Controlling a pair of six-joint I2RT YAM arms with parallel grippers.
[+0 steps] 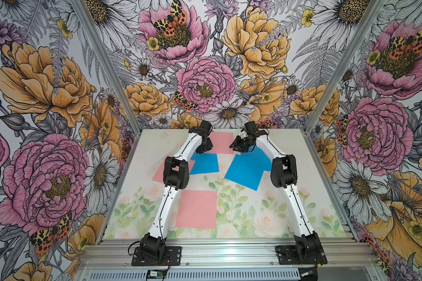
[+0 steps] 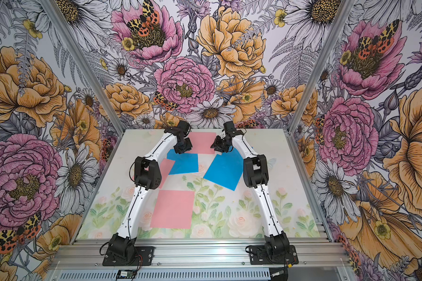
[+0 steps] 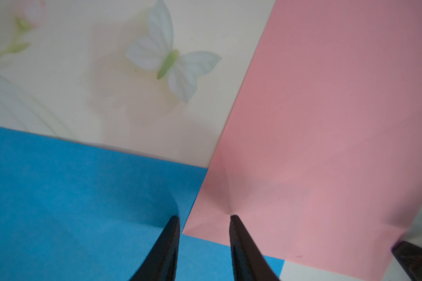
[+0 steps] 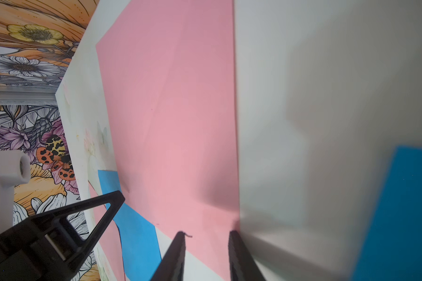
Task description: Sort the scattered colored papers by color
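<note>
A pink paper [image 1: 222,142] lies flat at the far middle of the table. Over its near left corner my left gripper stands part open; that corner overlaps a blue paper [image 3: 103,201] below. My right gripper is also part open, its fingertips low at the pink paper's near right corner. Neither pair of fingers visibly pinches the sheet; whether the tips touch it I cannot tell. Another pink paper [image 1: 196,209] lies at the front left. A third pink paper [image 1: 160,171] is partly under the left arm.
Blue paper [image 1: 247,171] spreads right of centre, partly hidden by the right arm; its corner shows on the right in the right wrist view. The two grippers are close together at the back. The table's right front [image 1: 309,210] is bare.
</note>
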